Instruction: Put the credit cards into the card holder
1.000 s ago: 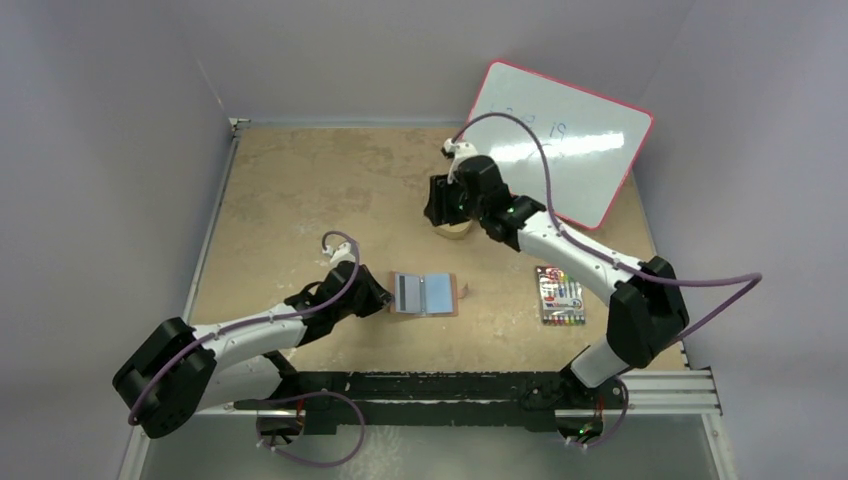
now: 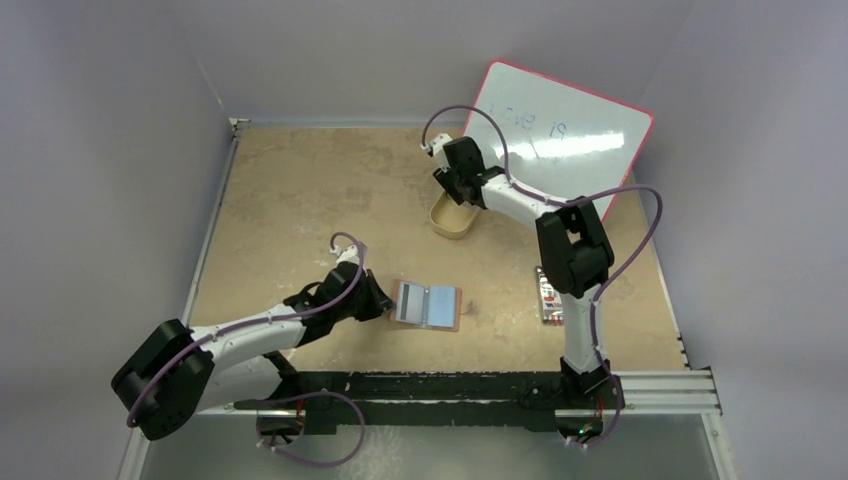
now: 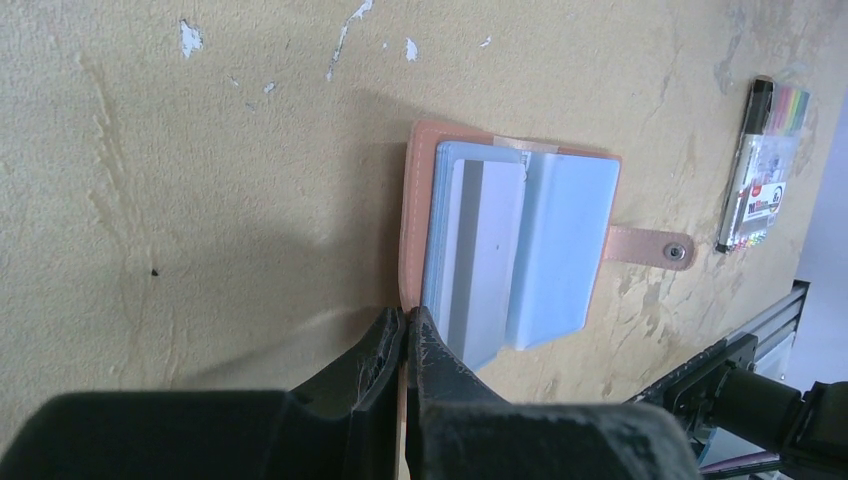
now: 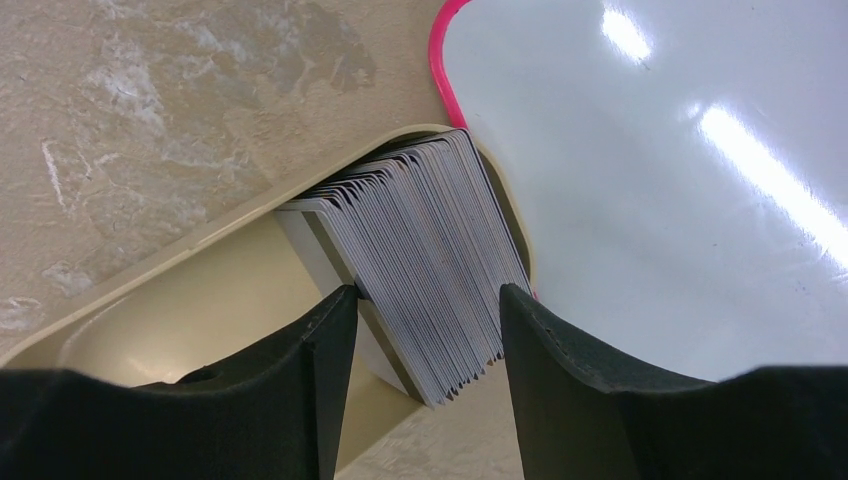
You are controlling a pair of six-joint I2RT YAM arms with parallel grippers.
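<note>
The card holder [image 2: 459, 310] lies spread on the table, a brown cover with light-blue sleeves; one card with a dark stripe [image 3: 466, 250] shows inside its left sleeve. My left gripper is shut at the near-left corner, the thin brown edge of the card holder [image 3: 417, 200] running between its fingertips. A tight row of credit cards [image 4: 410, 260] stands on edge, leaning, at one end of a tan box [image 4: 190, 245]. Above that row my right gripper is open, its fingers on either side of the cards and nothing clamped.
A pink-framed whiteboard [image 2: 575, 125] borders the tan box at the back right. The pack of colored markers [image 2: 549, 296] lies on the right, partly under my right arm. The table's left and back left are bare.
My right arm swung toward the back and left, its gripper going from the box's front to its far end. The card holder and left gripper shifted slightly toward the front.
</note>
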